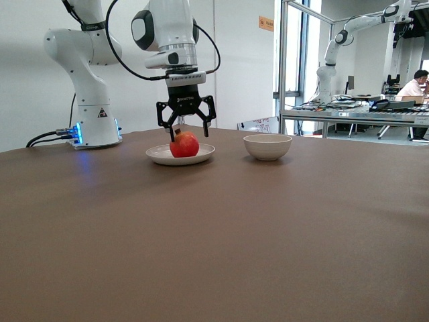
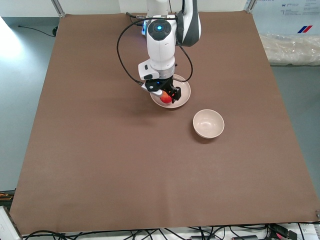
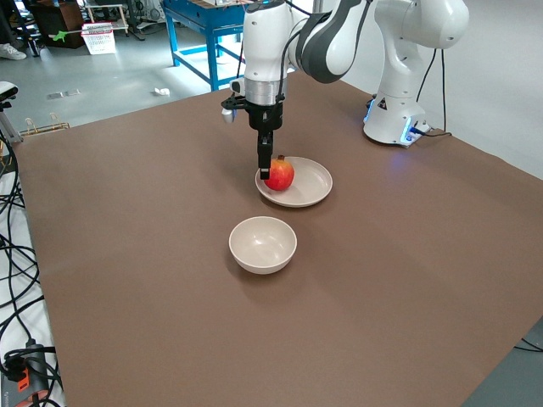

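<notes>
A red pomegranate (image 2: 165, 98) (image 1: 184, 145) (image 3: 279, 175) rests on a white plate (image 2: 182, 95) (image 1: 161, 154) (image 3: 309, 189). My black gripper (image 1: 188, 133) is directly above the pomegranate, its fingers spread apart and reaching down around the pomegranate's top; in the top view one finger is at the pomegranate's side, the other to the right of it. Whether it touches the pomegranate is unclear. An empty white bowl (image 2: 208, 123) (image 1: 267, 147) (image 3: 262, 245) stands apart from the plate.
The brown table (image 2: 160, 175) is otherwise clear across its front and sides. The robot's base (image 3: 389, 119) stands at the back, with cables running beside it. Cables and equipment lie beyond the table's edge.
</notes>
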